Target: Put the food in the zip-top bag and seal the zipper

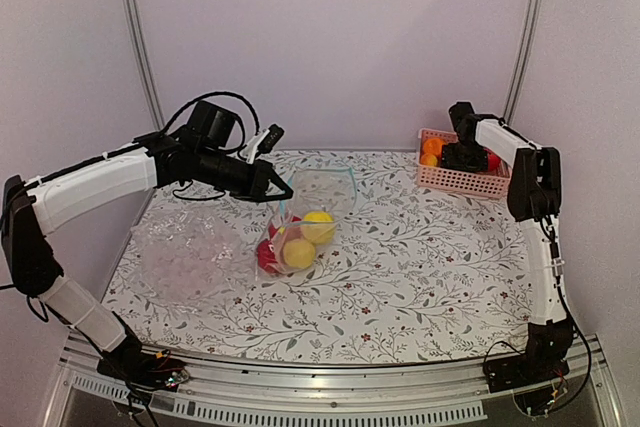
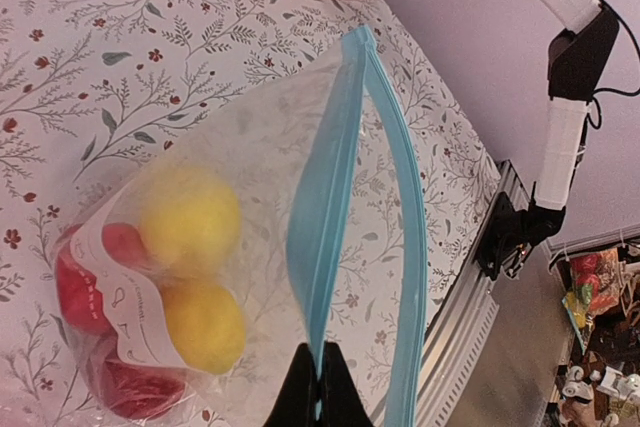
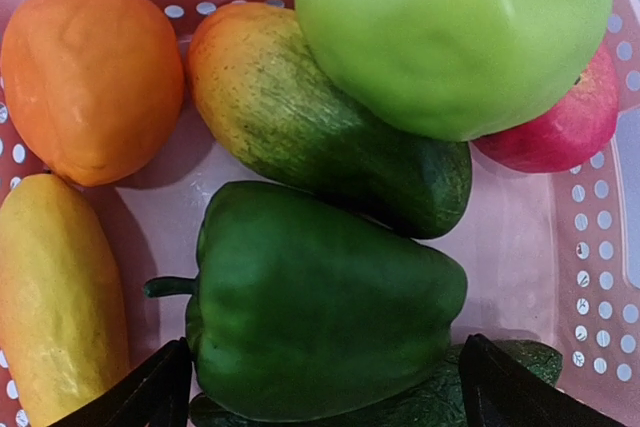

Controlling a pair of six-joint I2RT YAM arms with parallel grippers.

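Note:
A clear zip bag [image 1: 330,192] with blue zipper edges holds red and yellow food [image 2: 190,217]. My left gripper is shut on the bag's blue rim [image 2: 340,147], holding it up. In the pink basket [image 1: 455,180], my right gripper stands open, its fingers either side of a dark green bell pepper [image 3: 320,307]. Around the pepper are an orange fruit [image 3: 90,77], a yellow one [image 3: 55,297], a mango [image 3: 300,117], a light green one [image 3: 450,17], a red one [image 3: 560,127] and a dark cucumber [image 3: 520,367].
A crumpled clear plastic piece [image 1: 185,257] lies at the table's left. The middle and right front of the floral table [image 1: 420,277] are clear. The walls stand close behind and beside the basket.

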